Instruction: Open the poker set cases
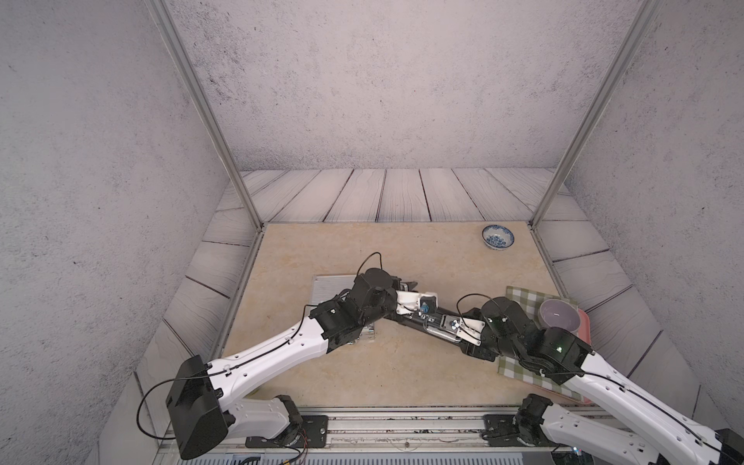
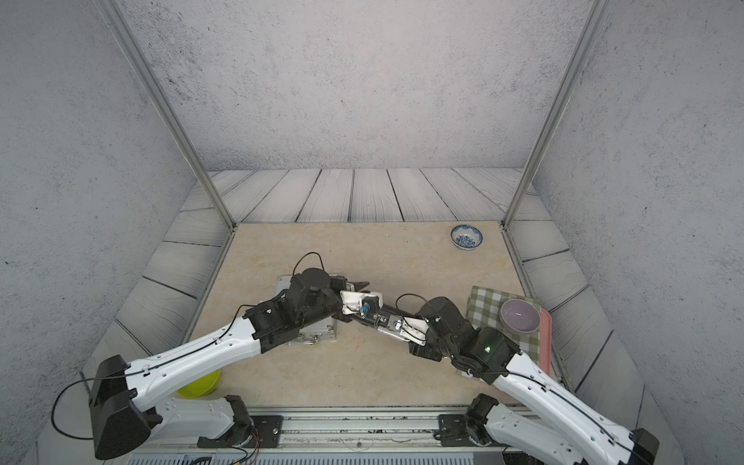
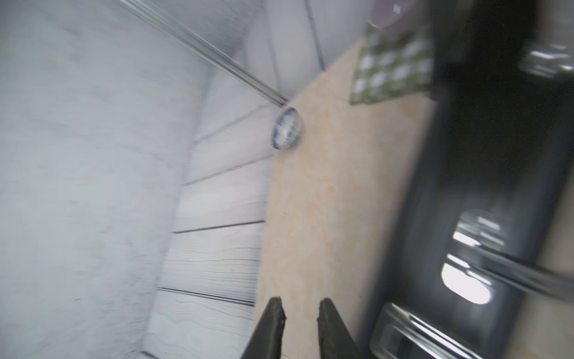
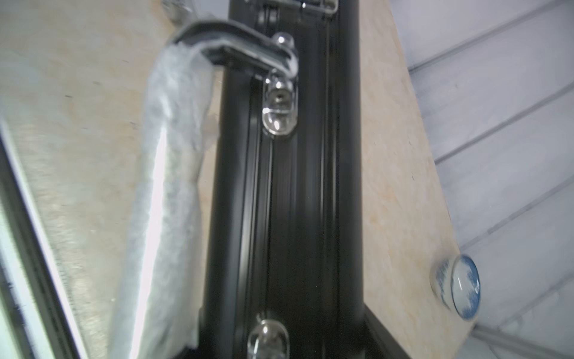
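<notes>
A black case (image 4: 323, 197) with chrome fittings is held up above the table's middle in my right gripper; its wrapped silver handle (image 4: 167, 155) crosses the right wrist view. My left gripper hangs over the case; its fingertips show close together in the blurred left wrist view, and I cannot tell what, if anything, is between them. My right gripper is low at the case beside the handle; its fingers are mostly out of frame or hidden, but they hold the case. A silver ribbed case (image 1: 331, 287) sits partly hidden behind my left arm.
A blue-patterned bowl (image 1: 497, 237) stands at the back right. A purple bowl (image 1: 558, 314) rests on a checkered cloth (image 1: 520, 297) on the right. A yellow-green bowl (image 2: 199, 387) is at the front left. The table's back is otherwise clear.
</notes>
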